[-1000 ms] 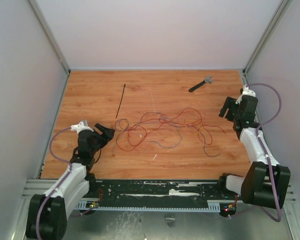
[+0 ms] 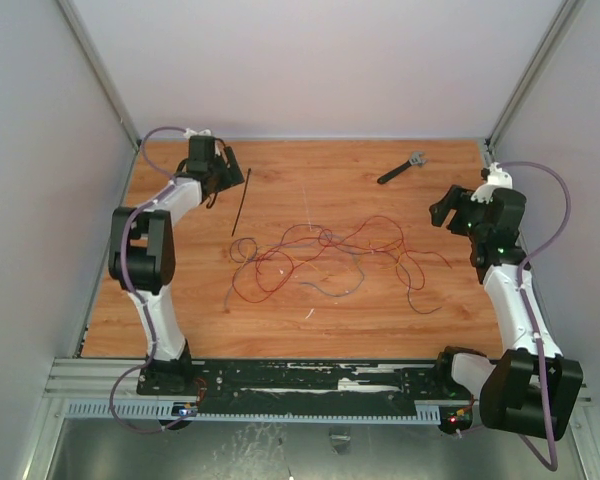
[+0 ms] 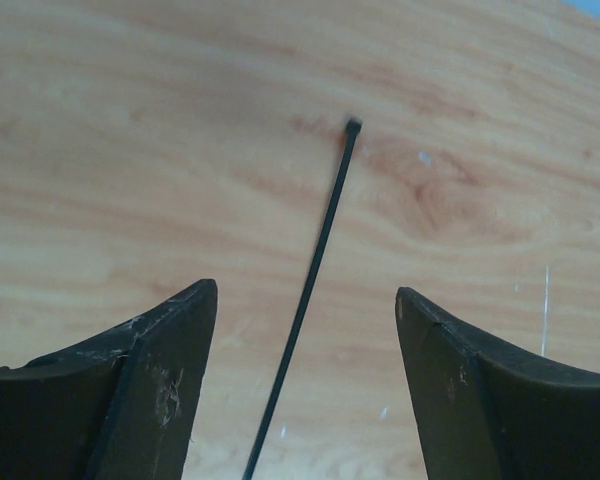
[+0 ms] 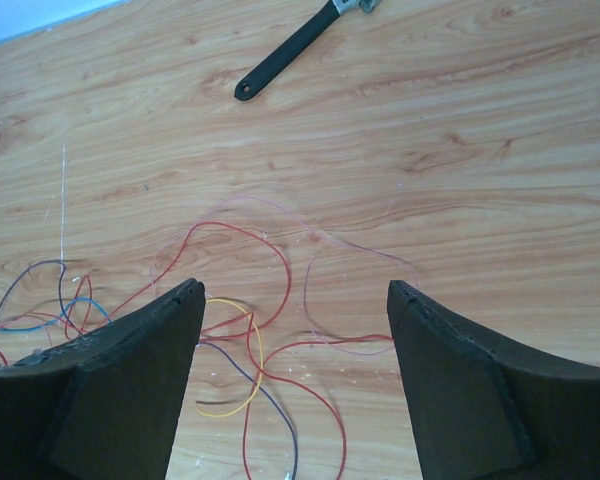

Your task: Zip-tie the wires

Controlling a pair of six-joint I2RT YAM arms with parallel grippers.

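Observation:
A black zip tie (image 2: 242, 200) (image 3: 312, 274) lies straight on the wooden table at the upper left. My left gripper (image 2: 230, 165) hangs open just left of its upper end; in the left wrist view the tie runs between the two fingers, not held. Loose red, blue and yellow wires (image 2: 350, 243) (image 4: 260, 369) spread in loops over the middle of the table. My right gripper (image 2: 445, 208) is open at the right side, above and to the right of the wires, with nothing held.
An adjustable wrench (image 2: 395, 171) (image 4: 288, 52) lies at the back right. The table's front edge strip is mostly clear. Walls bound the table at the sides and back.
My left arm has swung toward the back of the table, up beside the zip tie. My right gripper has shifted slightly leftward. Wires, tie and wrench are unchanged.

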